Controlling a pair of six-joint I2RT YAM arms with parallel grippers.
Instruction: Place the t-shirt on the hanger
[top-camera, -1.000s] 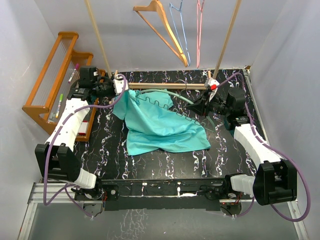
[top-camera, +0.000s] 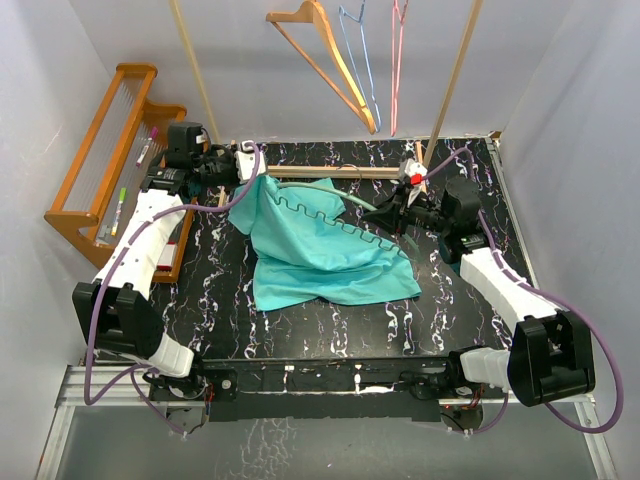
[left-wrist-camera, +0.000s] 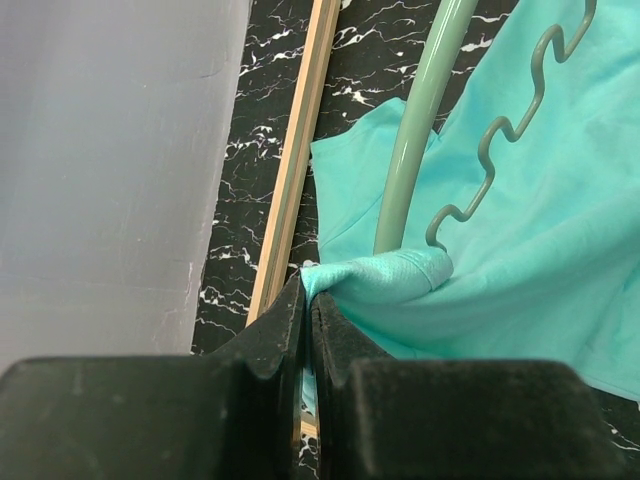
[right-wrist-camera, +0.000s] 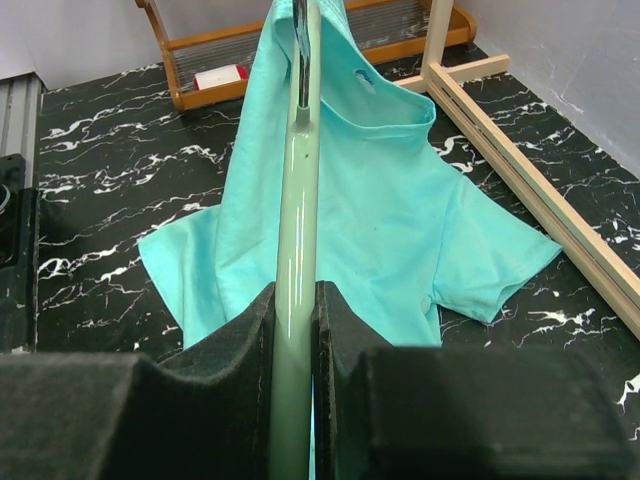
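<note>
A turquoise t-shirt (top-camera: 325, 265) lies on the dark marble table, its upper left part lifted by my left gripper (top-camera: 245, 170), which is shut on its edge; in the left wrist view that fabric (left-wrist-camera: 380, 275) folds over the end of a pale green hanger (left-wrist-camera: 415, 140). The hanger crosses above the shirt, its one end inside the raised fabric. My right gripper (top-camera: 388, 215), shut on the hanger (right-wrist-camera: 298, 220) near its other end, holds it along its length.
A wooden rack (top-camera: 80, 175) stands at the left. A wooden frame bar (top-camera: 330, 172) runs along the table's back. A wooden hanger (top-camera: 335, 60) and blue and pink hangers hang above.
My right gripper and the hanger have moved very slightly leftward; the lifted shirt edge at my left gripper has shifted slightly right.
</note>
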